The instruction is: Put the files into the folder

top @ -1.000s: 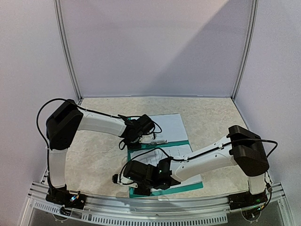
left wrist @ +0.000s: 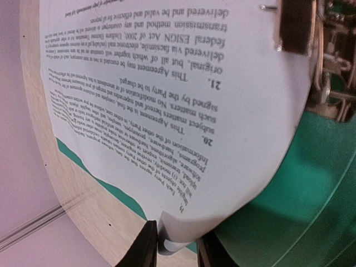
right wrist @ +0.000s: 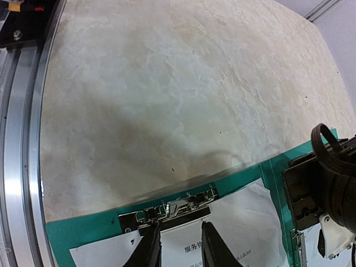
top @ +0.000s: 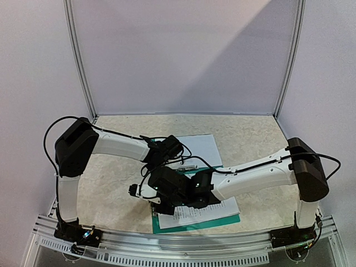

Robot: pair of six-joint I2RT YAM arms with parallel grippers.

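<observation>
The open green folder [top: 228,221] lies on the table under both arms. Printed sheets [top: 214,212] cover its near half, and a white sheet [top: 203,146] covers the far part. In the left wrist view, a printed sheet [left wrist: 144,100] has a curled corner between the parted fingers of my left gripper. A metal clip [left wrist: 334,67] shows at upper right there. My right gripper stands open, empty, over another metal clip [right wrist: 169,210] at the folder's edge and the printed paper [right wrist: 233,228] below it. Both arms hide much of the folder from above.
Bare table [right wrist: 156,94] lies left and right of the folder. A metal rail [top: 183,239] runs along the front edge. The left arm's dark gripper body [right wrist: 317,189] is close by on the right in the right wrist view.
The right arm has shifted away from the front rail, toward the left arm, and its elbow has swung right. From above, the left arm looks nearly still.
</observation>
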